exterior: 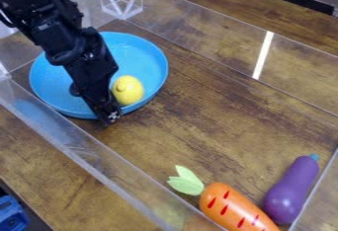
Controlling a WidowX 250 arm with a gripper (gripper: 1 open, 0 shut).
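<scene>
The black gripper (99, 107) reaches down from the upper left into a blue bowl (145, 52), its fingertips low at the bowl's front right. A yellow lemon-like object (128, 90) is in the bowl just right of the fingers. Whether the fingers touch it or how far they are parted I cannot tell, as the arm hides much of that area.
A toy carrot (235, 210) and a purple eggplant (294, 186) lie at the front right. Clear plastic walls (93, 171) edge the workspace. The wooden middle is clear, and a blue object (8, 213) shows at the bottom left.
</scene>
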